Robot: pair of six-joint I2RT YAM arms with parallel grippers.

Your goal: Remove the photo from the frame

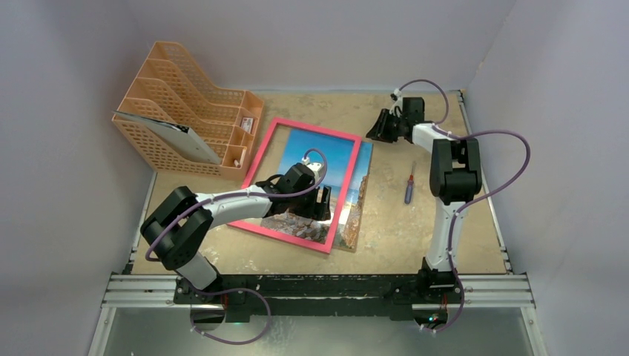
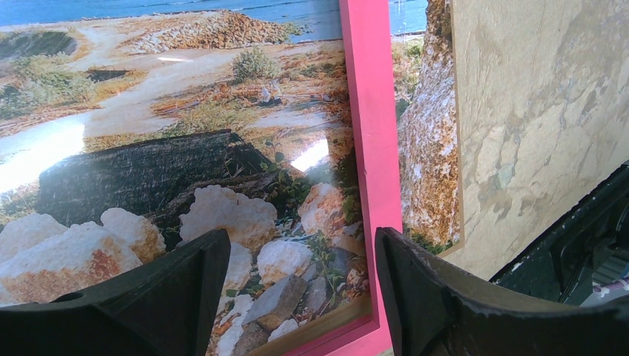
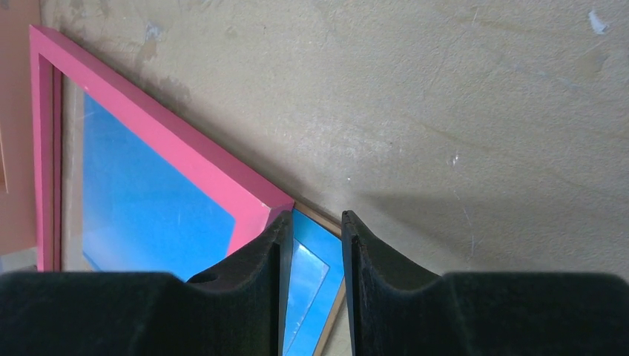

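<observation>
A pink frame (image 1: 344, 189) lies shifted left over a photo on a backing board (image 1: 354, 196), whose right strip shows outside the frame. My left gripper (image 1: 320, 202) hangs over the lower right part of the frame; in the left wrist view its fingers stand apart, the right one at the pink side (image 2: 374, 133), nothing seen held. My right gripper (image 1: 377, 127) is just beyond the top right corner of the frame; in the right wrist view its part-open fingertips (image 3: 316, 222) are above the board's corner (image 3: 315, 278) beside the pink corner (image 3: 252, 193).
An orange organizer (image 1: 185, 104) with a flat item in it stands at the back left. A screwdriver (image 1: 409, 189) lies right of the frame, near my right arm. Bare table (image 1: 386, 230) shows at the front right.
</observation>
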